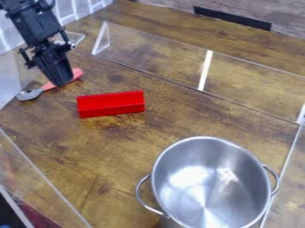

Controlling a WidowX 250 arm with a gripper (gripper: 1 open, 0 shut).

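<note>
My black gripper (57, 73) hangs at the upper left over a spoon with a pink handle (70, 77); its fingers look shut, with nothing seen between them. The spoon's metal head (28, 93) rests on the wooden table at the left. A red rectangular block (111, 103) lies to the right of the gripper, apart from it. A steel pot (210, 187) with two side handles stands at the lower right, empty.
Clear acrylic walls (167, 62) border the wooden work surface (149, 134) at the back, left and right. The middle of the table between block and pot is bare.
</note>
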